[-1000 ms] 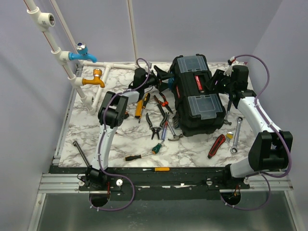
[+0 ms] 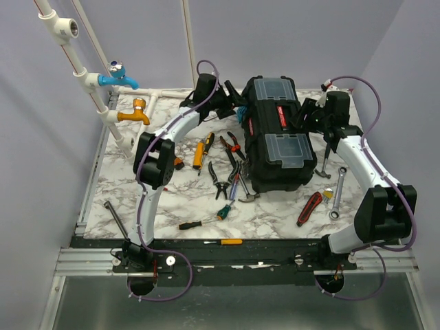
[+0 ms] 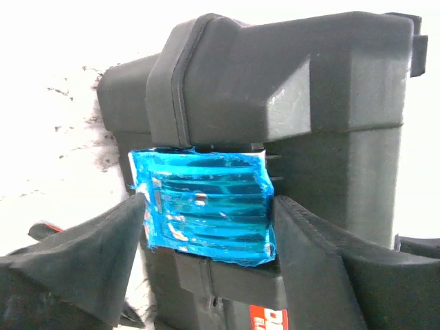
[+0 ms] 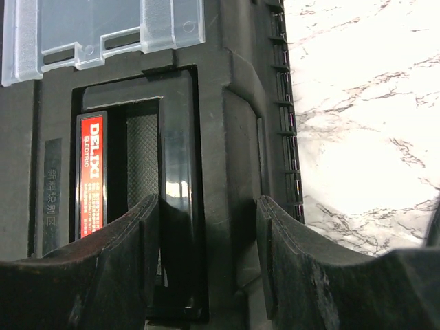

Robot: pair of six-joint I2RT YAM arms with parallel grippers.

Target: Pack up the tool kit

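Note:
A black toolbox point(image 2: 260, 148) with clear lid compartments stands closed, slightly askew, right of the table's middle. On its left side is a latch wrapped in blue tape point(image 3: 206, 206). My left gripper point(image 2: 234, 100) is part open there, one finger on either side of the blue latch in the left wrist view; firm contact cannot be told. At the box's right side, my right gripper is also part open. Its fingers straddle the black carry handle point(image 4: 180, 165) and the lid's edge, the left fingertip over the handle recess. Whether they press on it is unclear.
Pliers point(image 2: 220, 185), a green screwdriver point(image 2: 224, 212) and several other tools lie left of the box. To its right are a red utility knife point(image 2: 309, 208), a wrench point(image 2: 337, 194) and a hammer point(image 2: 323, 167). Pipes with taps point(image 2: 133, 115) line the left side.
My left gripper has risen toward the back beside the latch. The toolbox has turned a little, its front end shifting left, and my right gripper has moved slightly left with it.

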